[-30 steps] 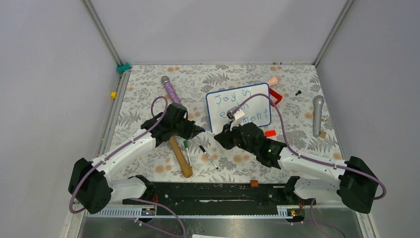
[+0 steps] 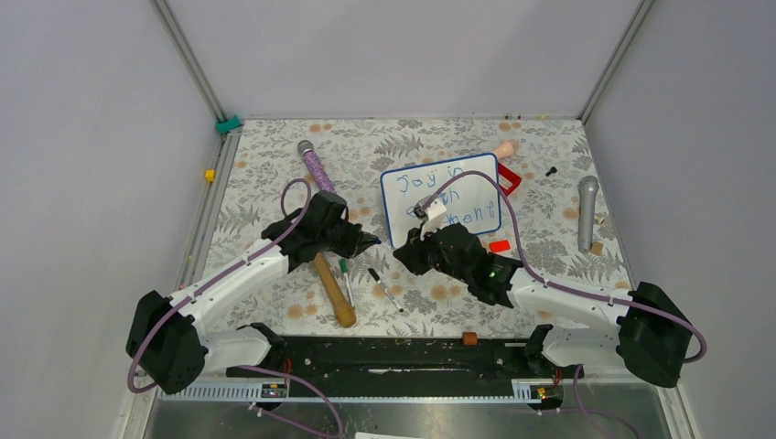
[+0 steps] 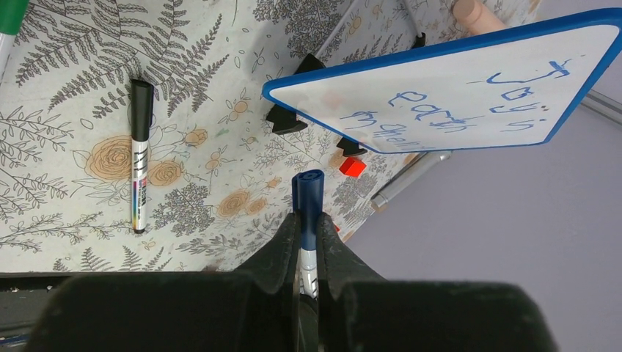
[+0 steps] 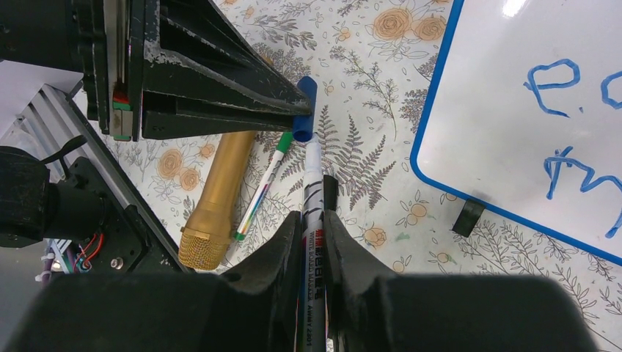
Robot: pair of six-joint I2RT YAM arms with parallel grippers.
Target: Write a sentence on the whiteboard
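The whiteboard (image 2: 418,198) with its blue frame bears blue handwriting in several lines; "joy in" shows at the top, and my right arm covers part of the lower words. My left gripper is shut on a blue marker cap (image 3: 311,192), whose end sticks out past the fingertips. My right gripper is shut on a white marker (image 4: 313,194). In the right wrist view, the marker's white front end is right at the lower end of the cap (image 4: 304,114); whether it sits inside cannot be told. Both grippers are near the board's lower left corner, above the table.
A black-capped marker (image 3: 141,158) and a green-capped marker (image 4: 265,183) lie on the table, beside a gold microphone (image 4: 218,202). A purple microphone (image 2: 316,167) lies farther back. Near the board are a red block (image 2: 499,246) and, farther right, a grey microphone (image 2: 587,212).
My right gripper has moved slightly left toward the left gripper, narrowing the stretch of white marker seen between them. The left arm and the whiteboard look unmoved.
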